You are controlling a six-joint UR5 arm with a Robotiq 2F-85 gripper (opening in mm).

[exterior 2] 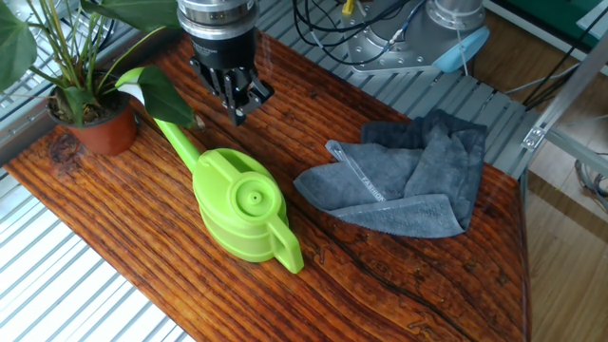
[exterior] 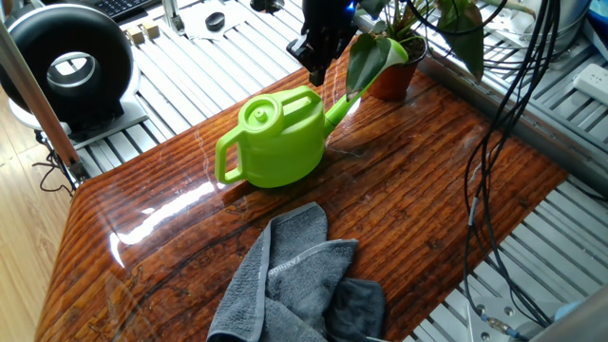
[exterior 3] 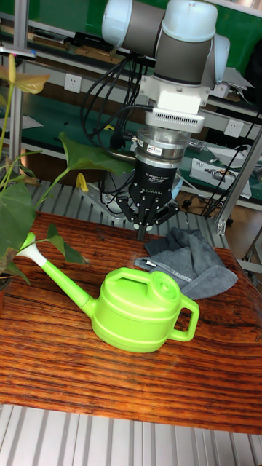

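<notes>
A bright green watering can [exterior: 280, 147] stands upright on the brown wooden table, its spout pointing toward the potted plant [exterior 2: 103, 123]. My black gripper [exterior 3: 143, 226] hangs fingers down above the table, apart from the can and higher than it. In exterior view 2 the gripper [exterior 2: 237, 106] appears above the spout side of the can, to the right of the spout. Nothing shows held in its fingers, but how far apart the tips are is unclear. A crumpled grey towel [exterior 2: 408, 180] lies on the table, clear of the can.
Plant leaves [exterior 3: 85, 155] reach over the spout and come near the gripper. Black cables [exterior: 489, 152] hang across one side of exterior view 1. A black ring-shaped object [exterior: 106, 66] stands off the table. Bare wood [exterior 2: 351, 275] surrounds much of the can and towel.
</notes>
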